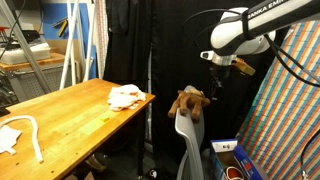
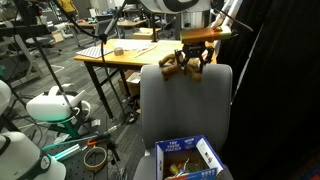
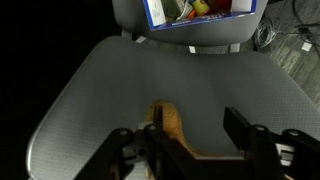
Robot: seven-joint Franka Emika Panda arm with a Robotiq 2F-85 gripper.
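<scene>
A brown plush toy (image 1: 187, 103) is draped over the top of the grey chair's backrest (image 2: 185, 105). My gripper (image 1: 214, 84) hangs close beside the toy in exterior view 1. In exterior view 2, the toy (image 2: 172, 68) shows against the upper backrest, partly behind dark gripper parts. The wrist view has the dark fingers (image 3: 236, 124) standing apart over the top of the chair. A strip of the brown toy (image 3: 170, 122) shows next to the left finger. Whether a finger touches the toy I cannot tell.
On the chair's seat stands a blue-edged box (image 2: 188, 156) with several small items inside. A wooden table (image 1: 70, 125) carries a crumpled pale cloth (image 1: 125, 96) and a white curved strip (image 1: 30, 130). Black curtain hangs behind the chair.
</scene>
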